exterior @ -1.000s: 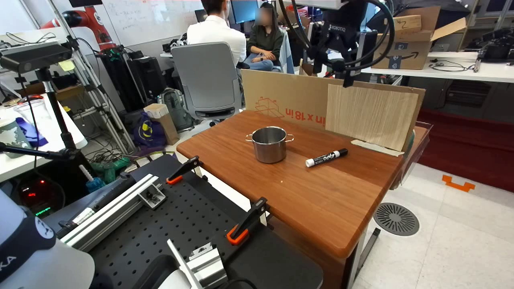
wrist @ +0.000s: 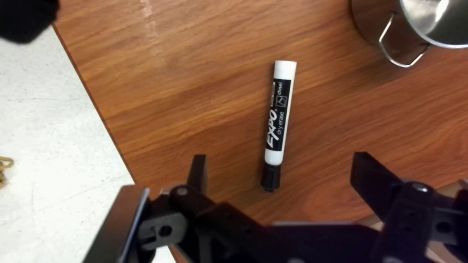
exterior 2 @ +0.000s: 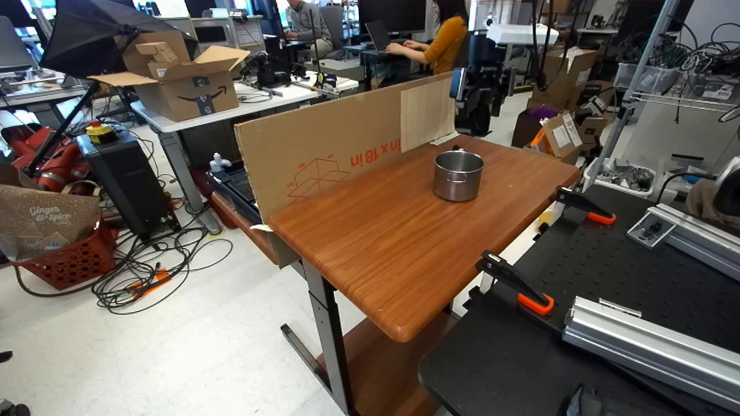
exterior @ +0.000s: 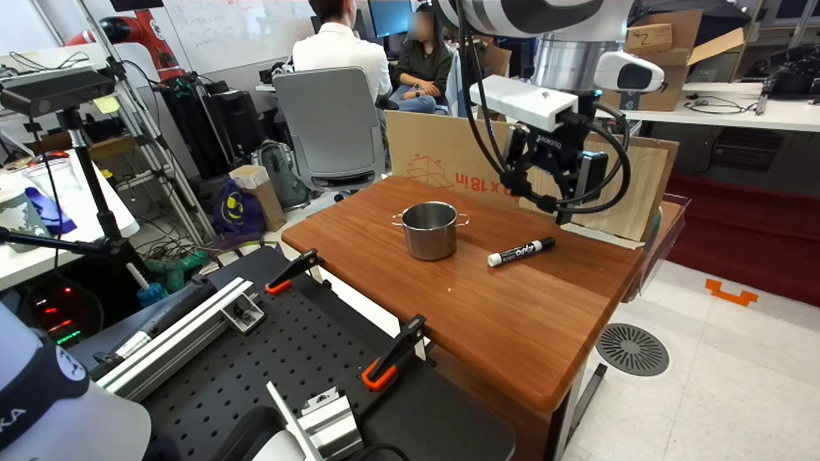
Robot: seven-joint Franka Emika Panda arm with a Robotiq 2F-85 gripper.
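Observation:
On the brown table lies a white EXPO marker with a black cap. A steel pot with two wire handles stands upright beside it, its visible interior looking empty. My gripper hangs above the table near the cardboard, behind the marker. In the wrist view its fingers are wide apart, with the capped end of the marker showing in the gap, well below and untouched. The pot is at the upper right there. The second exterior view shows the pot but hides most of the marker.
A cardboard panel stands along the table's back edge. Two orange-tipped clamps grip the edge of a black perforated board, beside the brown table. The table's near right part is clear.
My gripper has come down from above the cardboard panel to just over the table's rear part. The marker and the pot have stayed where they were.

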